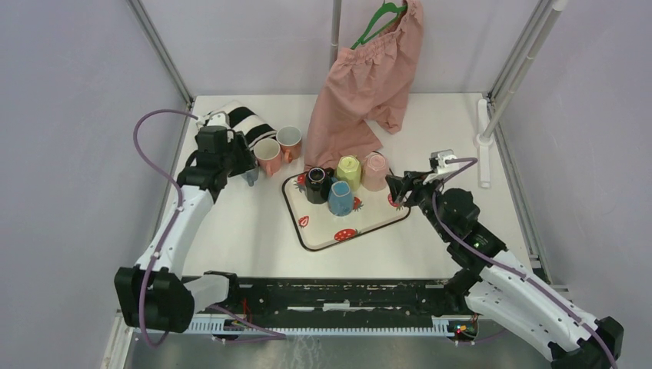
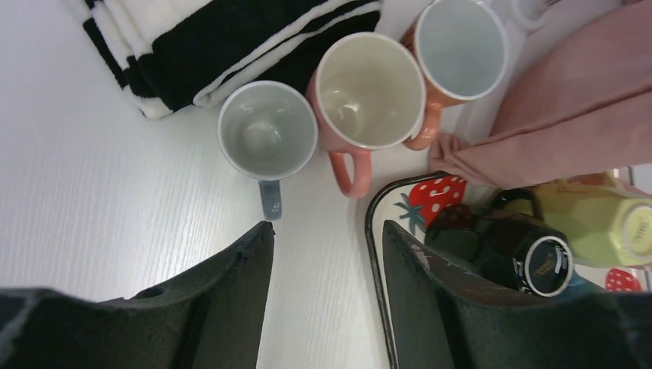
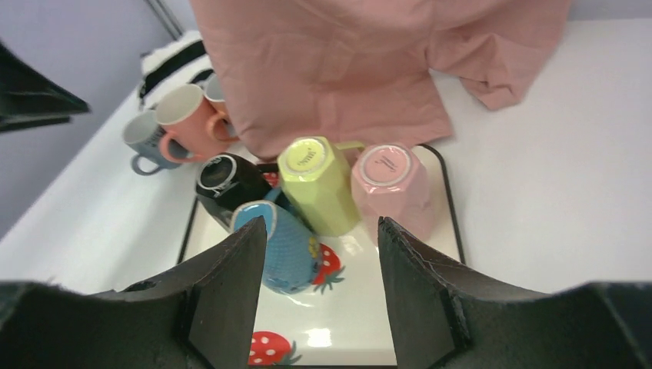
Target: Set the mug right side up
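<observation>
Upright at the left, its opening facing up, the grey-blue mug (image 2: 267, 131) has its handle turned toward me. Two peach mugs (image 2: 338, 127) (image 2: 442, 84) stand upright beside it. Above the table, clear of these mugs, my left gripper is open with nothing between its fingers. On the strawberry tray (image 3: 354, 327), the blue (image 3: 284, 254), yellow-green (image 3: 319, 188), pink (image 3: 394, 192) and black mugs (image 3: 231, 184) rest upside down, bases up. Over the tray's right side my right gripper is open and empty.
A striped black-and-white cloth (image 1: 244, 121) lies behind the upright mugs. Pink trousers (image 1: 361, 88) hang from a green hanger (image 1: 380, 21) and drape onto the table behind the tray. Bare table shows in front of the mugs and right of the tray.
</observation>
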